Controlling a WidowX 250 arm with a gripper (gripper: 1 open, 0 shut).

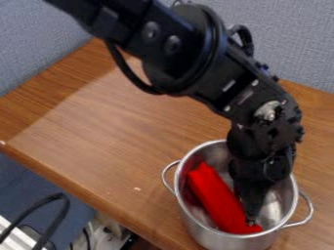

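A steel pot (202,227) with two side handles stands at the front right of the wooden table. Inside it, along the left, lies a red elongated object (218,197). My black gripper (256,186) reaches down into the right side of the pot, beside the red object. Its fingertips are dark and partly hidden, so their state is unclear.
The wooden table (98,117) is bare to the left and behind the pot. A grey padded wall borders the back. At the lower left, beyond the table edge, are black cables and a white item.
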